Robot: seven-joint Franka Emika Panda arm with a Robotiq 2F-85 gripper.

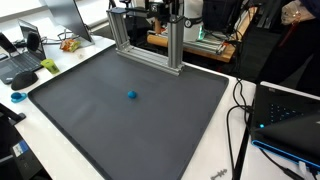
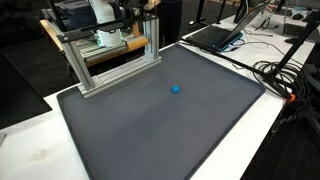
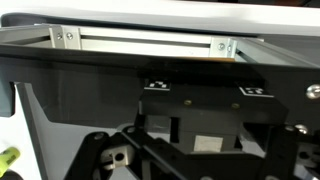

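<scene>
A small round blue object (image 1: 132,95) lies alone on the dark grey mat (image 1: 100,125); exterior view 2 also has this blue object (image 2: 175,89), right of the mat's centre. My gripper is open in the wrist view, its dark marked fingers apart and no object visibly held between them. It is high up by the metal frame (image 2: 125,75) at the mat's edge, well away from the blue object. In the exterior views the gripper itself is hard to pick out among dark parts at the top.
The upright metal frame (image 1: 150,56) stands along one edge of the mat. A laptop (image 2: 220,35) and tangled cables (image 2: 285,80) lie beyond the mat. Most of the mat is bare.
</scene>
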